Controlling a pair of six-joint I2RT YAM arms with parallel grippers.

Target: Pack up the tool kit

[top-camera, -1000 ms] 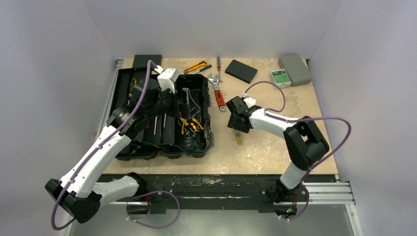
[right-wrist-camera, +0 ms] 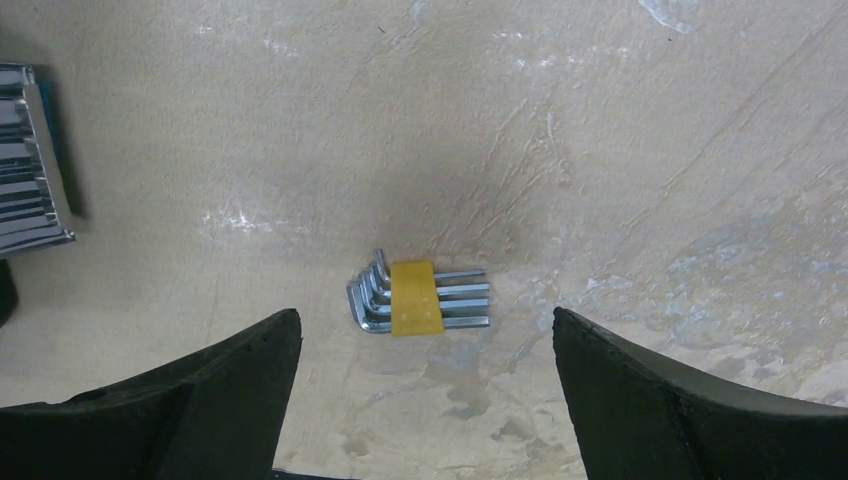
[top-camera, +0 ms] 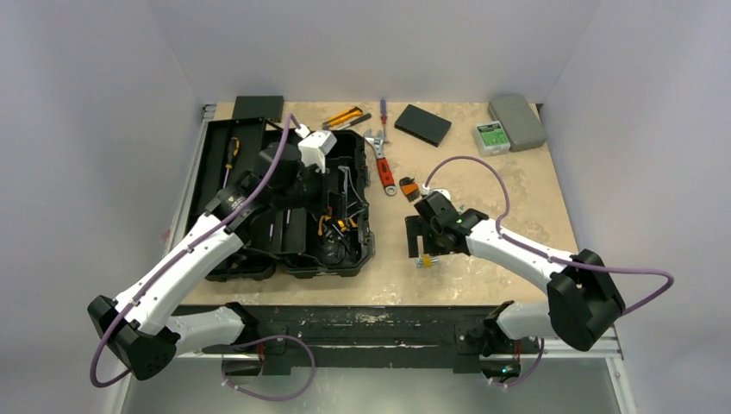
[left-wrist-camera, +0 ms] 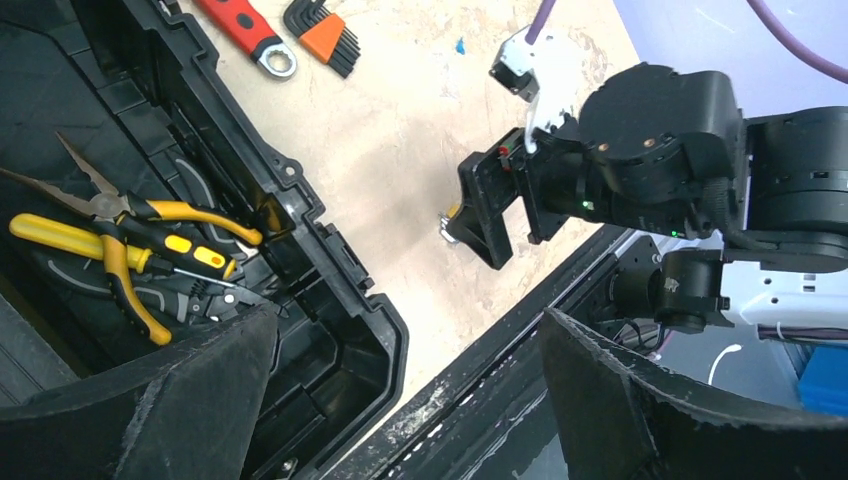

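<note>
A small hex key set with a yellow holder (right-wrist-camera: 416, 298) lies flat on the table. My right gripper stands open above it, a finger on either side of the set and clear of it. In the top view this gripper (top-camera: 416, 238) partly covers the yellow set (top-camera: 427, 261). My left gripper is open and empty over the black toolbox (left-wrist-camera: 385, 350). Inside the toolbox are pliers with yellow handles (left-wrist-camera: 122, 275), a yellow-handled screwdriver (left-wrist-camera: 55, 232) and other tools. An orange-held hex key set (top-camera: 409, 188) and a red wrench (top-camera: 384, 171) lie right of the box.
At the back are yellow-handled tools (top-camera: 342, 116), a screwdriver (top-camera: 384, 116), a black case (top-camera: 423, 125), a clear box with green contents (top-camera: 492, 138) and a grey case (top-camera: 517, 121). A ribbed metal object (right-wrist-camera: 25, 160) shows at the right wrist view's left edge.
The yellow hex key set has turned crosswise and lies nearer the front. My right gripper has moved toward the table's front edge. The left gripper shifted slightly right.
</note>
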